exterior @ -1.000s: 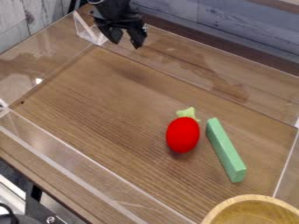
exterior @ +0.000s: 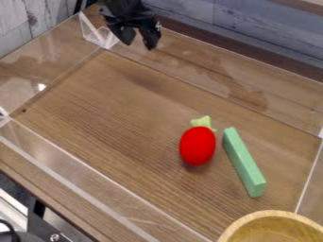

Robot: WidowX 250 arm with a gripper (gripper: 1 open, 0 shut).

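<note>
The dark gripper (exterior: 134,38) is at the far back of the wooden table, left of centre, over the surface; it is too small to tell whether it is open or shut. On the right half lie a red oval object (exterior: 197,146), a small light green piece (exterior: 202,123) just behind it, and a long green bar (exterior: 243,161) to its right.
A yellow round bowl (exterior: 271,231) is cut off at the bottom right. A clear plastic-looking item (exterior: 97,32) sits at the back left beside the gripper. The middle and left of the table (exterior: 113,113) are otherwise clear.
The gripper has shifted slightly at the back of the table. The objects on the table have not moved.
</note>
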